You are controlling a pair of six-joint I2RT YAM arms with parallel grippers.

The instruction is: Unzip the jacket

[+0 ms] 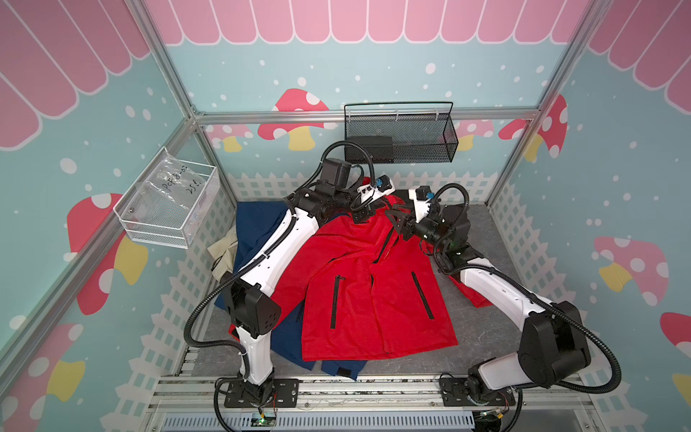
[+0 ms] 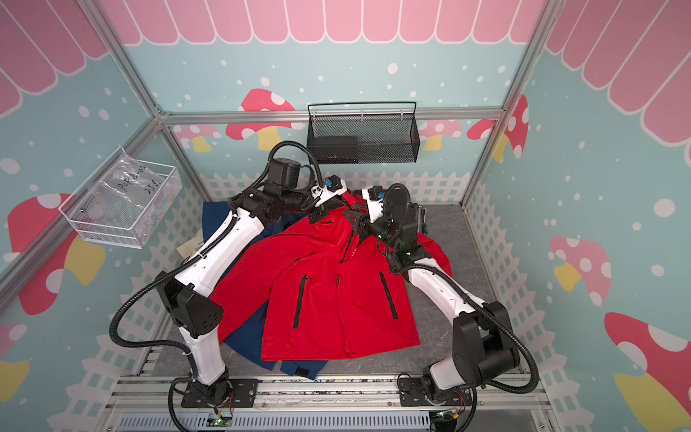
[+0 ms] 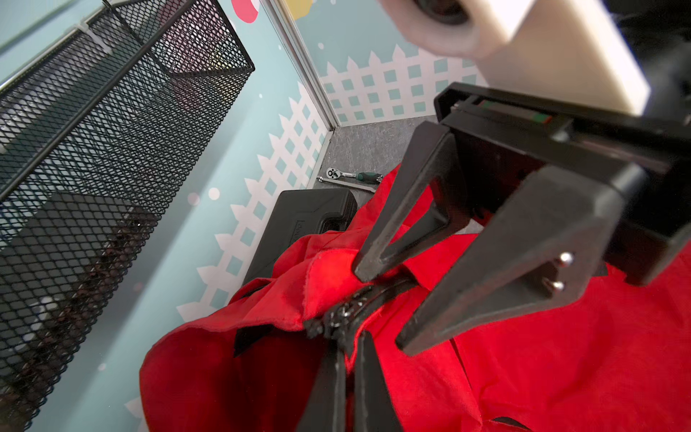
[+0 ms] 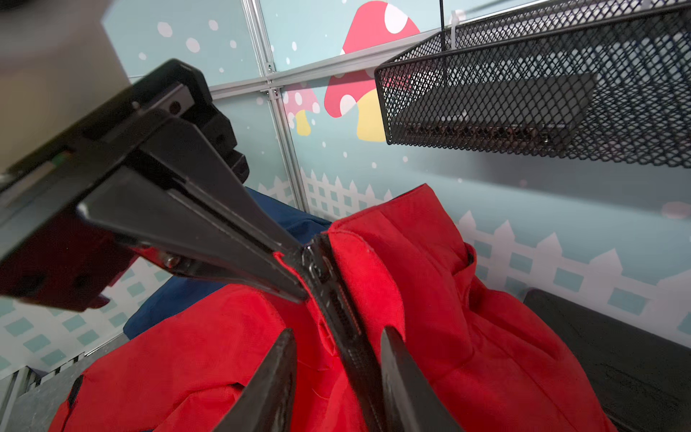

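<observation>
The red jacket (image 1: 378, 309) lies spread on the table with its collar end raised at the back. In the left wrist view, my left gripper is shut on the dark zipper tape near the zipper top (image 3: 338, 313); my right gripper stands just above it, part open, its fingertips either side of the zipper. In the right wrist view, the zipper (image 4: 338, 309) runs down between my right gripper's fingers, and its slider (image 4: 316, 262) is beside my left gripper's tips.
A black mesh basket (image 1: 421, 136) hangs on the back wall, a white wire basket (image 1: 144, 223) on the left wall. Dark blue fabric (image 1: 255, 216) lies under the jacket. A black case (image 3: 288, 212) and tools (image 3: 349, 174) sit at the back.
</observation>
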